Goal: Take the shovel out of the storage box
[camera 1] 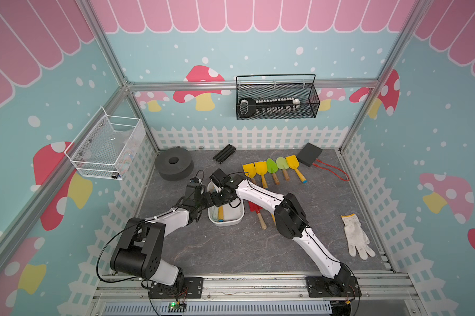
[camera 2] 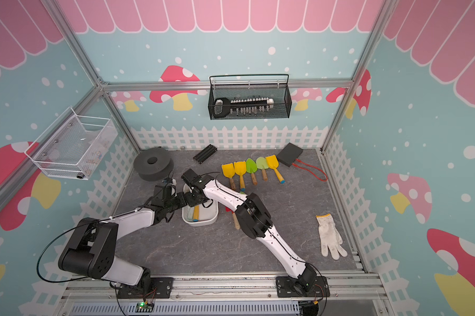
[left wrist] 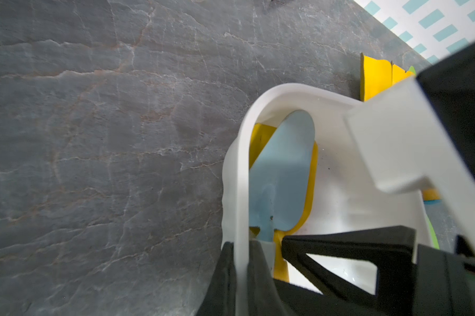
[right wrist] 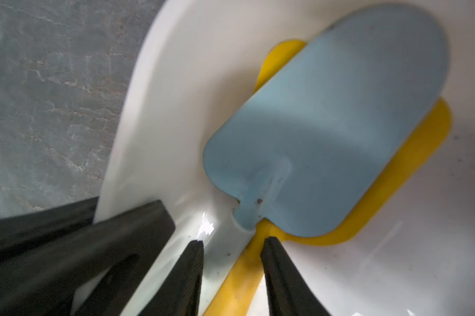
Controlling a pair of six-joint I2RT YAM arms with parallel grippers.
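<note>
The white storage box (camera 1: pixel 232 219) holds a light blue shovel (right wrist: pixel 327 121) lying over a yellow shovel (right wrist: pixel 242 284), best seen in the right wrist view. My left gripper is shut at the box's left side, with the rim running between or over its fingertips; nothing else shows in it. My right gripper is open just over the yellow handle and the lower end of the blue blade, both inside the box.
Several shovels (camera 1: pixel 261 168) lie behind and right of the box. A grey foam ring (camera 1: pixel 171 160) stands back left, a white glove (camera 1: pixel 357 237) front right. The front of the table is mostly clear.
</note>
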